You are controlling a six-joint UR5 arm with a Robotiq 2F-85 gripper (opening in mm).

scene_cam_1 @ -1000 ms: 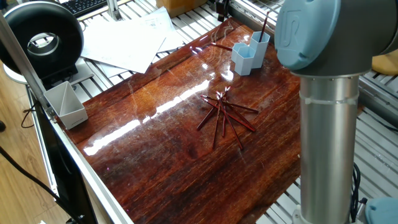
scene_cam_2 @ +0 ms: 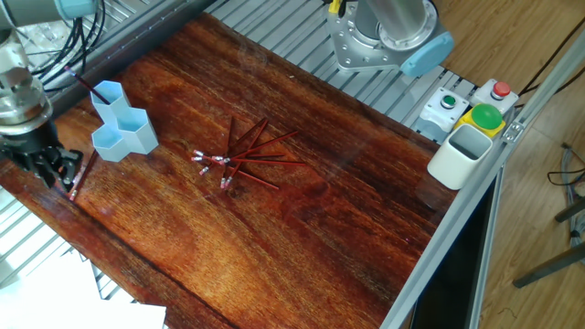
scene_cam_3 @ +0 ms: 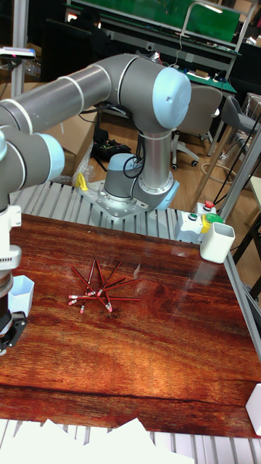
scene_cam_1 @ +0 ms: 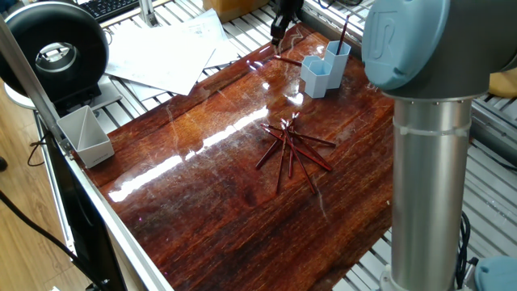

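A pale blue holder point(scene_cam_2: 125, 123) made of joined hexagonal cups stands at the left of the table in exterior view 2. One dark red pencil point(scene_cam_2: 82, 82) leans upright in its far cup. Beside the holder, a single red pencil point(scene_cam_2: 85, 174) lies flat near the table edge. My black gripper point(scene_cam_2: 62, 175) hangs close to that pencil, pointing down; whether its fingers are apart or closed is unclear. In exterior view 1 the gripper point(scene_cam_1: 276, 39) shows only partly, at the top. Several more red pencils point(scene_cam_1: 295, 153) lie crossed in a loose heap mid-table.
A white cup point(scene_cam_2: 460, 155) stands at the table's far side from the holder, near the button boxes point(scene_cam_2: 484, 117). Another white container point(scene_cam_1: 86, 136) sits at a corner. Papers point(scene_cam_1: 161, 56) lie beyond the edge. Most of the table point(scene_cam_1: 210, 218) is bare.
My gripper has come down into exterior view 1 from the top edge, towards the lone pencil beside the holder. The arm has shifted slightly right; pencils and holder have stayed put.
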